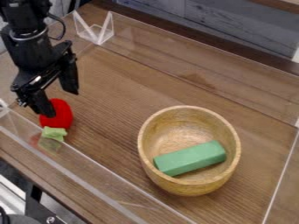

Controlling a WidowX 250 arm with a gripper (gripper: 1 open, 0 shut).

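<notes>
The black gripper [38,100] hangs over a red, rounded object [56,115] at the left of the table, its fingertips close at the object's upper left. Whether they touch it I cannot tell. A small green piece [54,134] lies at the red object's lower end. A round wooden bowl [159,131] at the lower right holds a green rectangular block [190,157].
The wooden table [176,70] is clear across its middle and back right. A clear plastic V-shaped piece [96,26] is at the back left, behind the arm. A dark raised edge runs along the top right.
</notes>
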